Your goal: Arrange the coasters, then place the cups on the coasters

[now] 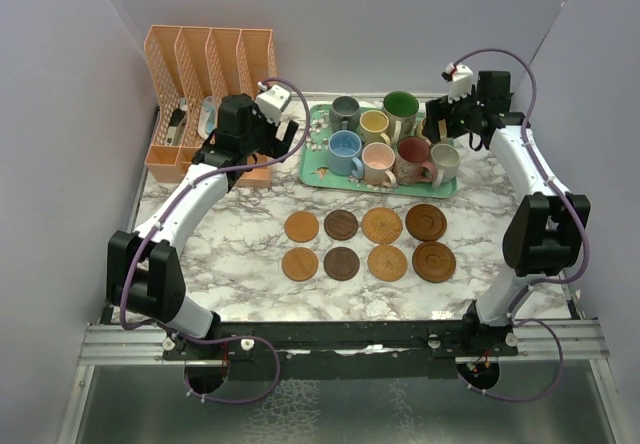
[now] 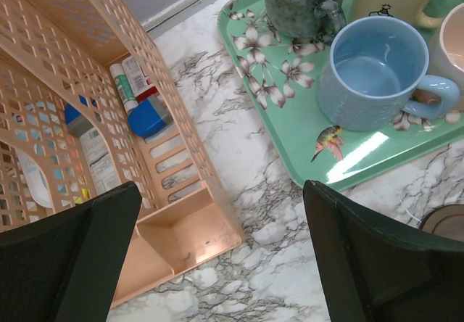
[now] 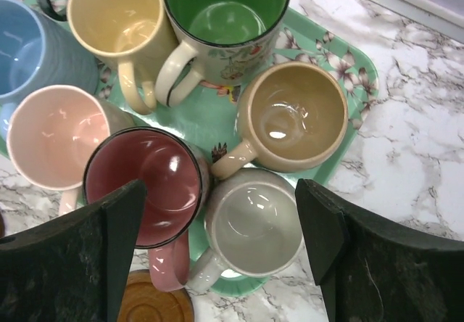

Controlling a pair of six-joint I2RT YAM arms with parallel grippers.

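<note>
Several mugs crowd a green floral tray (image 1: 315, 169): grey-white (image 3: 254, 228), tan (image 3: 293, 115), red (image 3: 145, 166), pink, blue (image 2: 373, 68), yellow, green and dark grey. Below the tray, wooden coasters (image 1: 383, 224) lie in two rows. My right gripper (image 1: 439, 124) hangs open over the tray's right end; in its wrist view the red and grey-white mugs show between and beyond the fingers. My left gripper (image 1: 270, 139) is open over the gap between organizer and tray, nothing between its fingers.
A peach slotted organizer (image 1: 160, 159) holding small items fills the back left. Bare marble (image 1: 210, 264) lies at the front left and to the right of the coasters. Grey walls close in at the back and sides.
</note>
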